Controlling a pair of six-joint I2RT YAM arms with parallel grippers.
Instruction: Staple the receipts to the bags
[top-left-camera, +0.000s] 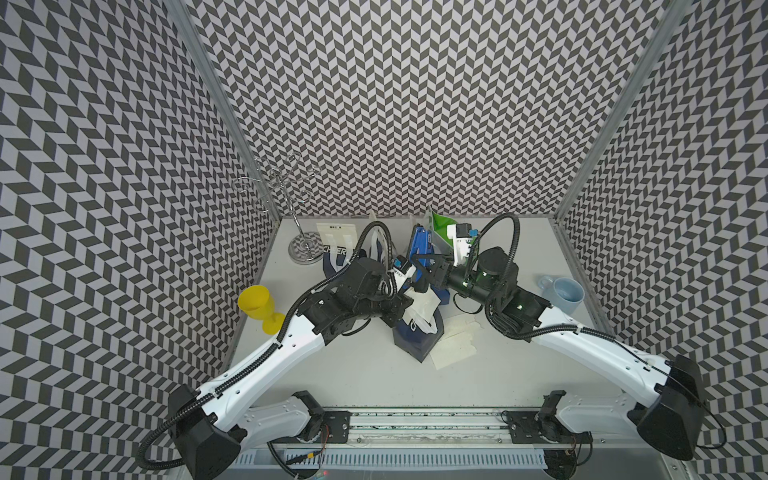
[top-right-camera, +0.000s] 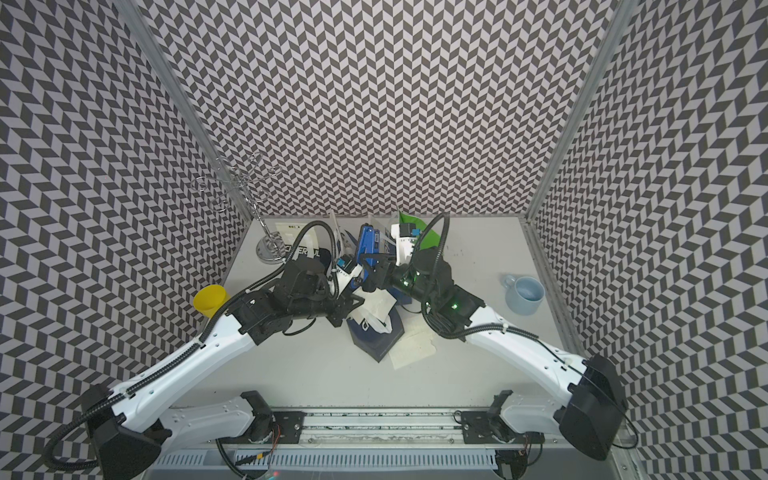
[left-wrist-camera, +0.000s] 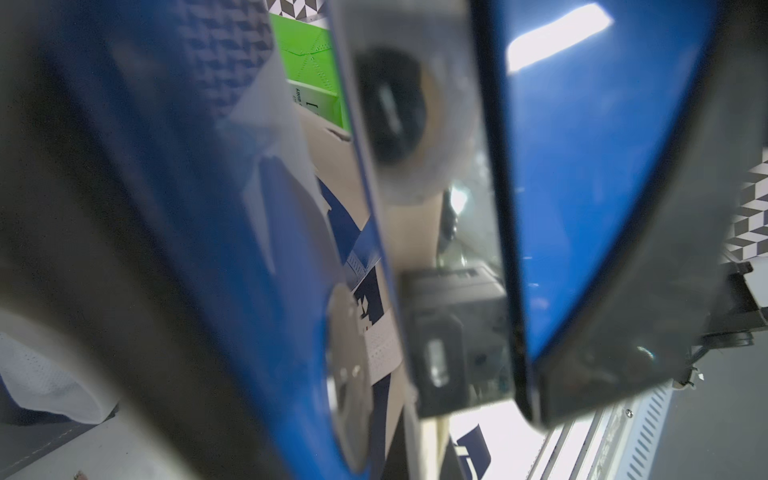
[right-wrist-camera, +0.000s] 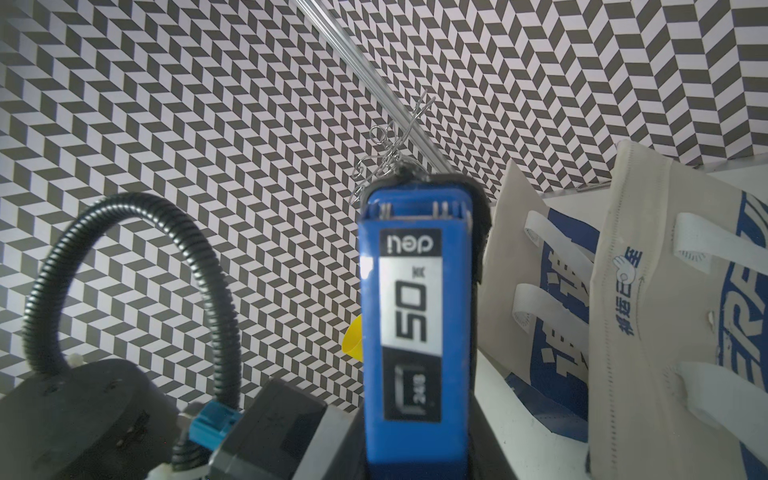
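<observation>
My right gripper is shut on a blue stapler (right-wrist-camera: 416, 320) with a "50" label. In the left wrist view, the blurred stapler (left-wrist-camera: 600, 160) fills much of the foreground, close in front of that camera. At the bottom there, my left gripper is shut, with a thin pale edge between its dark fingers. That edge appears to belong to thin pale paper held in the left gripper, at the stapler's jaws. Whether a receipt is pinched with it cannot be told. Pale papers (top-left-camera: 454, 344) lie flat right of the front blue and white bag.
Behind stand beige and blue bags (right-wrist-camera: 656, 320) and a green bag (top-left-camera: 441, 228). A yellow goblet (top-left-camera: 256, 302) and a wire stand (top-left-camera: 305, 246) are at the left, a light blue mug (top-left-camera: 568, 294) at the right. The front table strip is clear.
</observation>
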